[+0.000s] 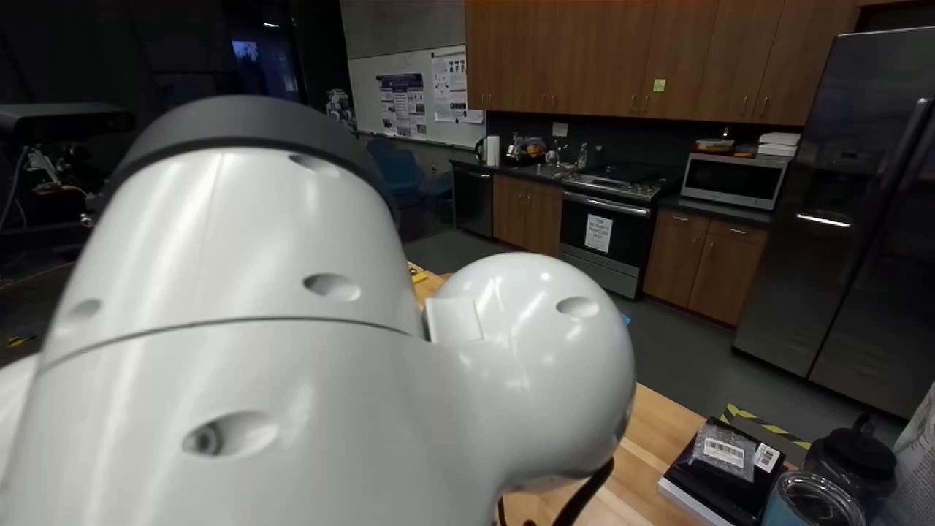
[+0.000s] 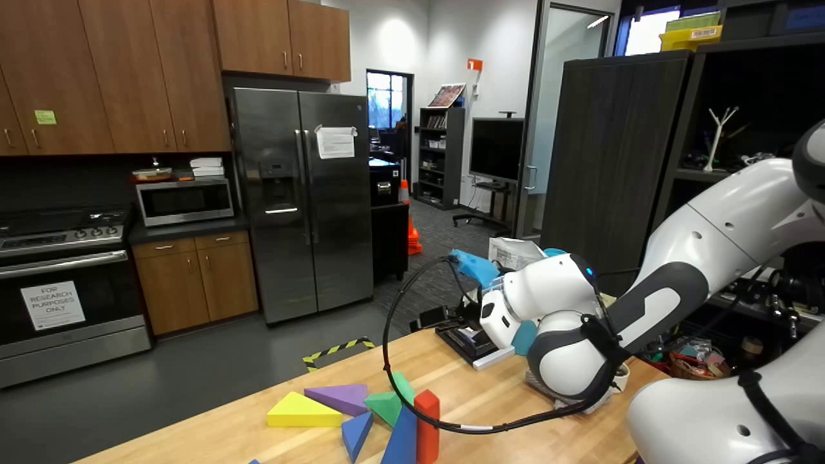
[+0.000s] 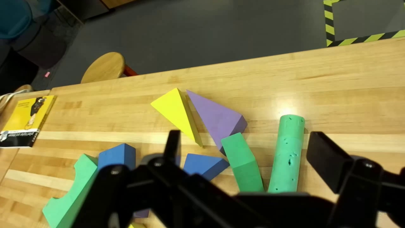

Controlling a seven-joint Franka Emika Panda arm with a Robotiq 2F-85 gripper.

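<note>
In the wrist view my gripper is open, its two black fingers wide apart and nothing held. Seen between them are a green cylinder, a green angular block, a blue triangular block and a purple wedge. The yellow wedge lies beside the purple one, farther up the table. Left of the fingers sit a blue block and a green arched block. A red block shows in exterior view 2. The arm hides most of the table in exterior view 1.
A yellow book lies at the table's left, and a round stool stands beyond the edge. A black package, blue tumbler and dark jar crowd one end. Bare wood lies along the far edge.
</note>
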